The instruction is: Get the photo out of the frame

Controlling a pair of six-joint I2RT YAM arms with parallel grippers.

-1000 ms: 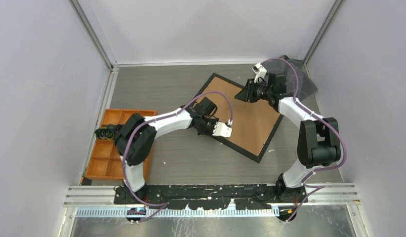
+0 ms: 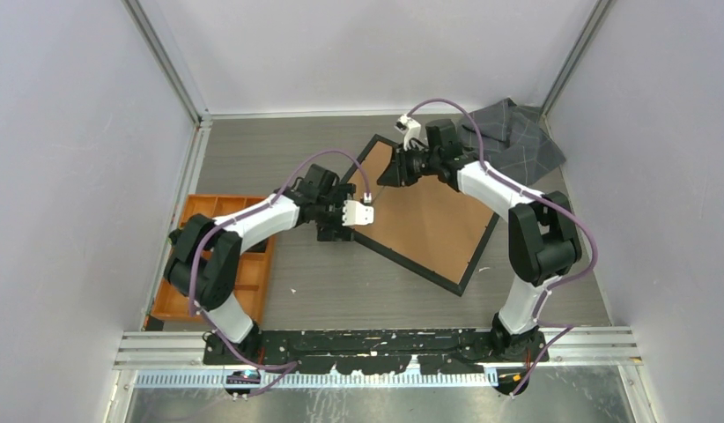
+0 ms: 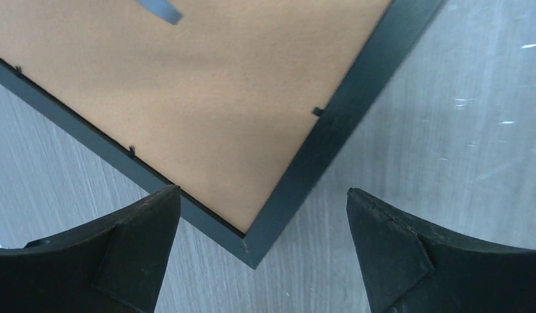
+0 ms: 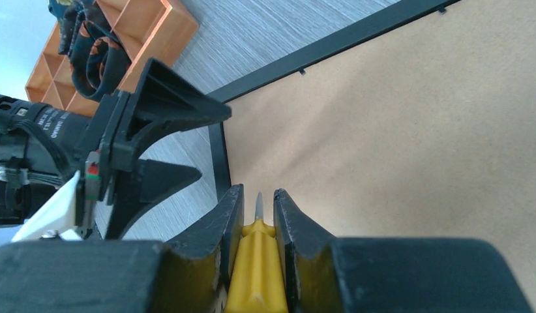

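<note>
The black photo frame (image 2: 429,277) lies with its brown backing (image 2: 433,225) facing up; small dark tabs show along its inner edge in both wrist views. My left gripper is open at the frame's left end, a frame corner visible between and beyond its fingers. My right gripper is shut on a yellow-handled tool (image 4: 255,274) with a thin metal tip, held above the backing. Whether the tip touches the backing is unclear.
An orange compartment tray (image 2: 173,295) with dark items stands at the left. Dark grey cloth (image 2: 526,141) lies at the back right. Grey table (image 2: 323,282) is clear in front of the frame; walls enclose the sides and back.
My left gripper moved left, to the frame's left end. My right gripper moved left across the backing with the tool.
</note>
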